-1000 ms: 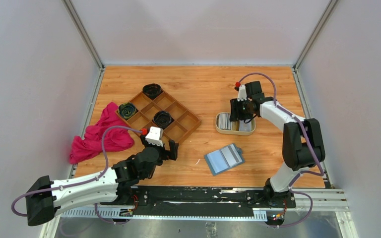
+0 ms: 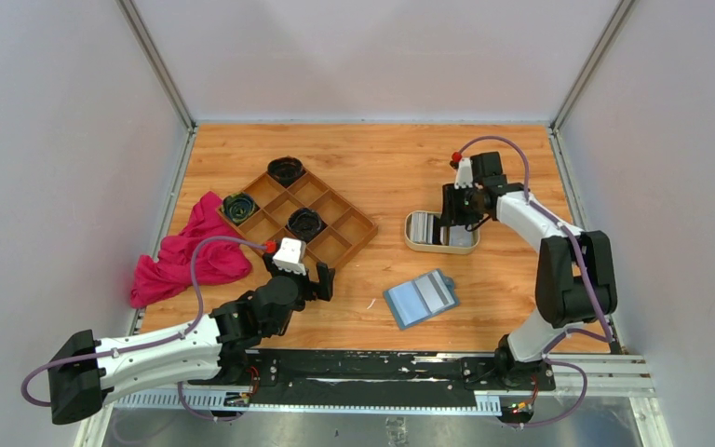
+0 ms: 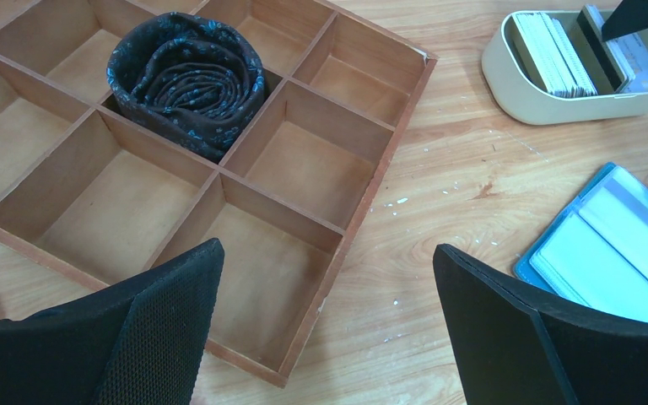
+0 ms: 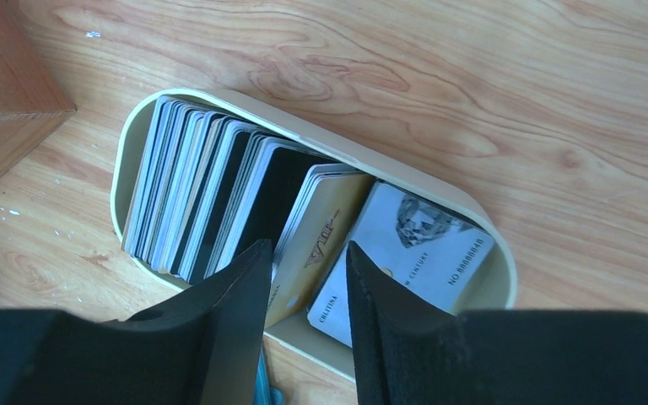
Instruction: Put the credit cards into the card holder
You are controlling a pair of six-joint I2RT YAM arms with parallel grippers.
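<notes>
A cream box holds a row of upright cards, a gold VIP card, and a white card leaning at the right end. My right gripper is above the box, its fingertips parted over the gold card; nothing is clamped between them. The blue card holder lies opened flat on the table, in front of the box, and its clear pockets show in the left wrist view. My left gripper stands open and empty near the wooden tray's corner.
A wooden compartment tray with several dark rolled items, one being a rolled cloth, sits left of the box. Pink cloth lies at the left. Bare table surrounds the card holder.
The left arm, box and card holder have stayed put.
</notes>
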